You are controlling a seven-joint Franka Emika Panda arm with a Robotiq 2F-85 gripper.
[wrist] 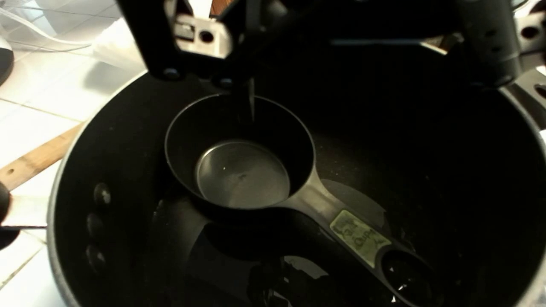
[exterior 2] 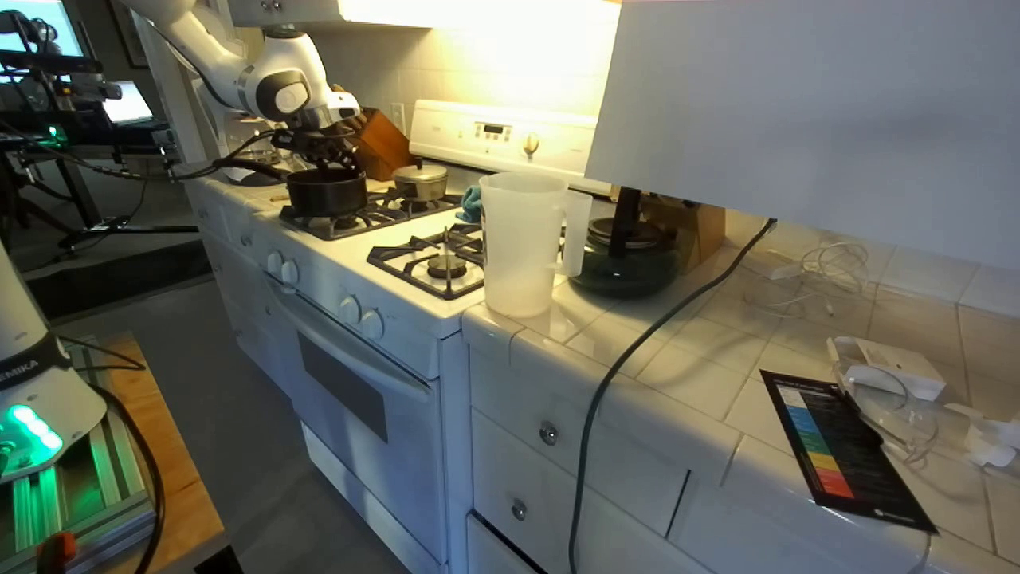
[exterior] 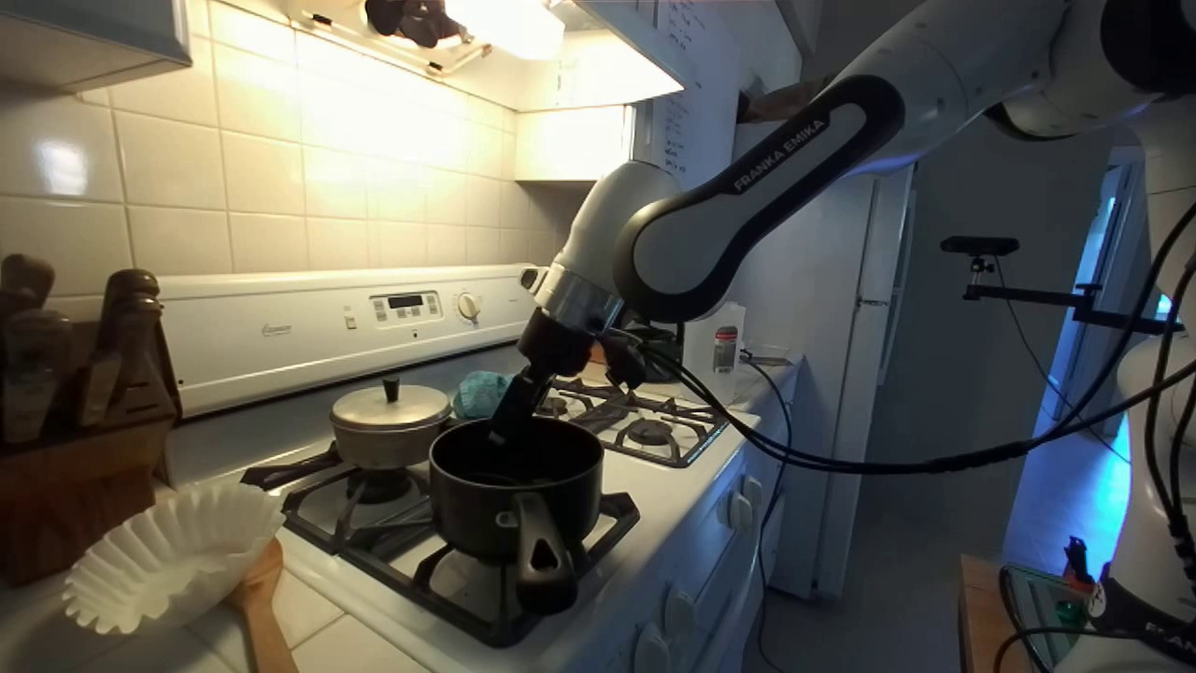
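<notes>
A black pot [exterior: 516, 499] stands on the front left burner, its handle toward exterior view 1. Inside it, a dark measuring cup [wrist: 243, 176] lies with its mouth up and its labelled handle pointing to the lower right in the wrist view. My gripper [exterior: 501, 436] reaches down into the pot from above. In the wrist view its fingers look spread apart, with one finger [wrist: 249, 105] at the cup's far rim. The other fingertip is lost in the dark of the pot. Whether that one finger touches the rim is unclear, and nothing shows gripped.
A lidded pot [exterior: 390, 424] occupies the back burner, near a teal cloth [exterior: 482, 394]. A white fluted bowl [exterior: 179, 555], a wooden utensil [exterior: 260, 611] and a knife block [exterior: 84, 449] stand on the left. A plastic pitcher [exterior 2: 521, 244] is by the right burners.
</notes>
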